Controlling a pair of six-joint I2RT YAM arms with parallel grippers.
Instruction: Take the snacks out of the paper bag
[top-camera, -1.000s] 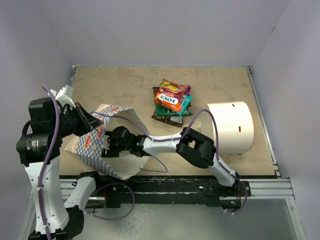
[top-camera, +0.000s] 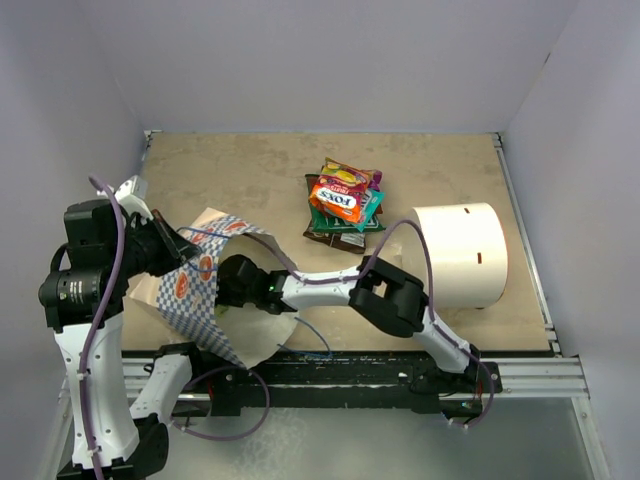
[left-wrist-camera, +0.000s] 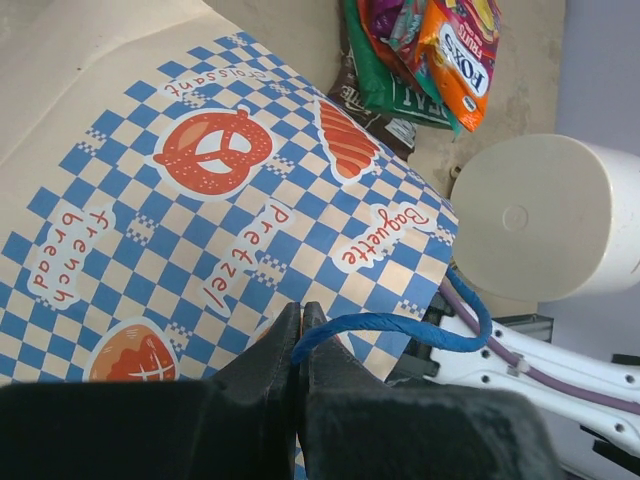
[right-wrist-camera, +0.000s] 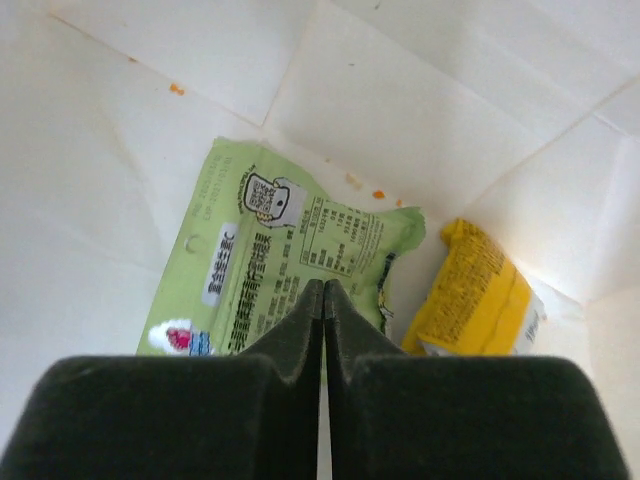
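Inside the paper bag, a light green snack packet lies flat against the white inner wall. A yellow packet rests to its right. My right gripper is shut with nothing between its fingers; the green packet lies beyond the tips. From above, that gripper reaches into the bag's mouth, its tips mostly hidden. At the bag's checkered upper side, my left gripper is shut, with a blue cord crossing its tips. Whether it pinches the cord or paper cannot be made out.
A pile of snack packets lies on the table behind the right arm. A white cylinder stands to the right. Bare tabletop is free at the back left.
The right gripper has gone from open around the green packet to shut without it. Its fingers missed the green packet as they closed inside the paper bag. That gripper moved slightly deeper into the bag.
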